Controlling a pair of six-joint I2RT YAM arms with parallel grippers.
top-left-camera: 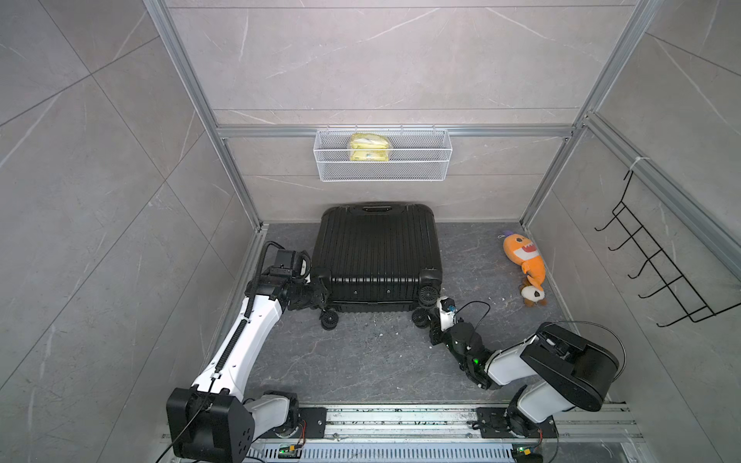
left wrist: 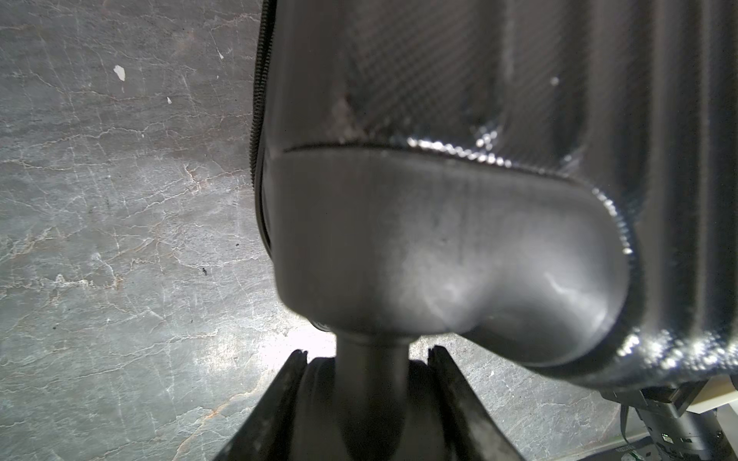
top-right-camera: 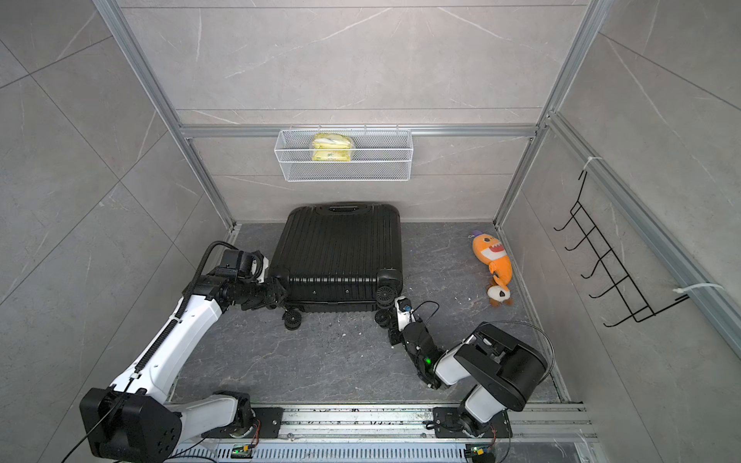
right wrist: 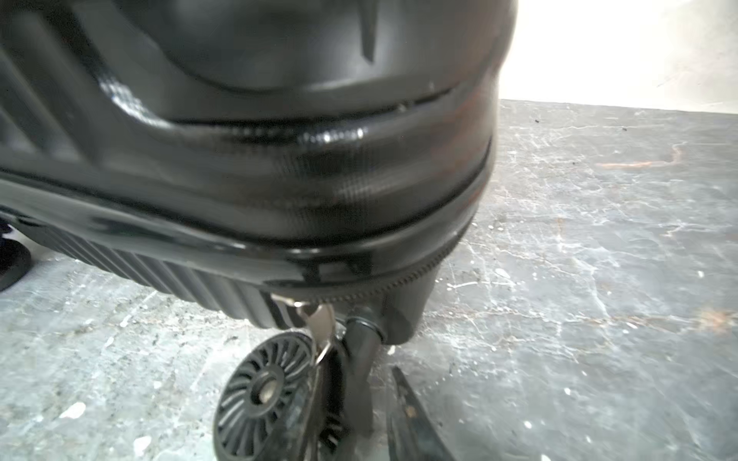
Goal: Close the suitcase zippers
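A black hard-shell suitcase (top-left-camera: 376,254) lies flat on the floor. My left gripper is at its front left corner in the left wrist view, fingers apart around a cylindrical wheel mount below the corner; whether it grips cannot be told. The zipper track (left wrist: 261,100) runs along the suitcase's side. At the front right corner, my right gripper has its fingers apart just below a metal zipper pull (right wrist: 323,326), beside a wheel (right wrist: 265,392) and its mount.
An orange plush toy (top-left-camera: 523,258) and a small panda plush lie to the right. A wire basket (top-left-camera: 417,154) hangs on the back wall, a black hook rack on the right wall. The floor in front is clear.
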